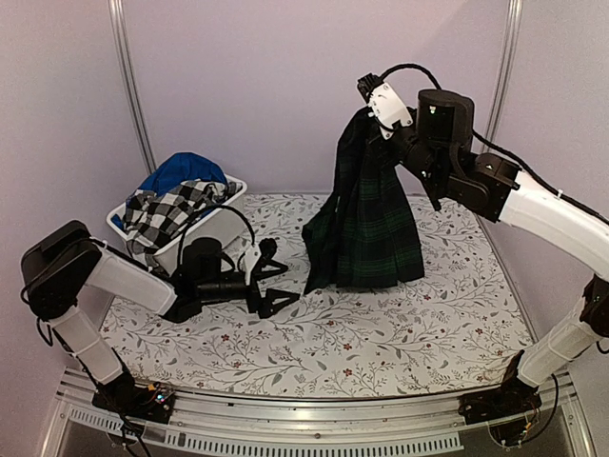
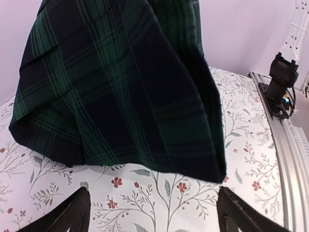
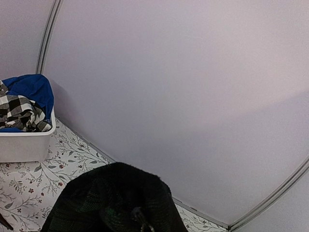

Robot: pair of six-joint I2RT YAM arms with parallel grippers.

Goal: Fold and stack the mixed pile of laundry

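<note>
A dark green plaid cloth point(image 1: 366, 228) hangs from my right gripper point(image 1: 381, 138), held high above the back half of the table, its lower edge down near the floral surface; it also fills the bottom of the right wrist view point(image 3: 111, 193). My left gripper point(image 1: 276, 281) is low at the centre-left, open, just left of the cloth's lower corner. In the left wrist view the cloth point(image 2: 116, 96) hangs ahead of the open fingertips, with bare floral surface between them.
A white basket point(image 1: 231, 228) holding blue and black-and-white checked laundry point(image 1: 171, 209) stands at the back left. The front of the floral table point(image 1: 333, 352) is clear. Walls enclose the sides and back.
</note>
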